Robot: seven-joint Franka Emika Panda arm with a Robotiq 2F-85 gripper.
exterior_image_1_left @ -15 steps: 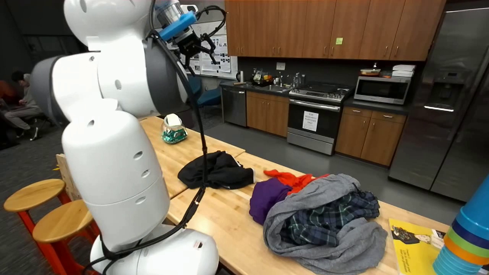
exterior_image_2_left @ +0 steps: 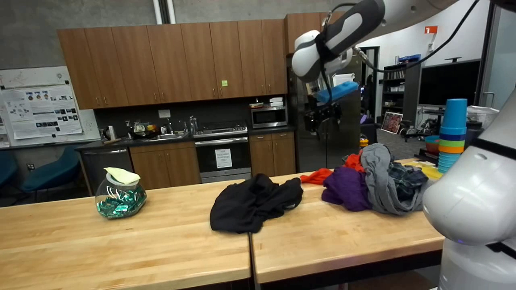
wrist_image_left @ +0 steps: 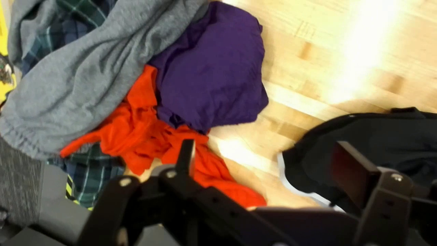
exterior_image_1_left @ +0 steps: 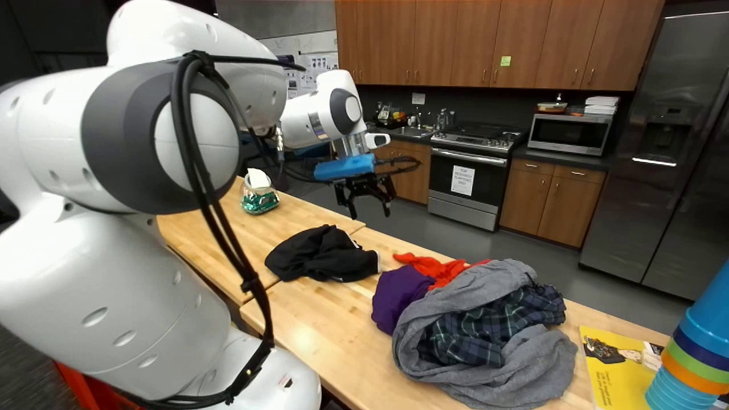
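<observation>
My gripper (exterior_image_1_left: 369,208) hangs open and empty above the table, with its fingers spread wide in the wrist view. Below it lies a crumpled black garment (exterior_image_2_left: 256,203) with a white edge. Beside that is a heap of clothes: a purple cloth (wrist_image_left: 213,69), a red cloth (wrist_image_left: 143,135), a grey garment (exterior_image_1_left: 471,287) and a dark plaid cloth (exterior_image_1_left: 471,331) partly wrapped in the grey one. From the wrist view, one finger stands over the red cloth and the other over the black garment. I touch none of them.
A glass jar (exterior_image_2_left: 121,195) of green-wrapped items stands on the left table. A yellow magazine (exterior_image_1_left: 618,369) and a stack of coloured cups (exterior_image_1_left: 690,355) are at the right end. Bare wood (exterior_image_2_left: 179,232) lies between the jar and the black garment.
My arm has swung forward and down, bringing the gripper from high at the left to lower and further right, over the table. The clothes and jar have not moved.
</observation>
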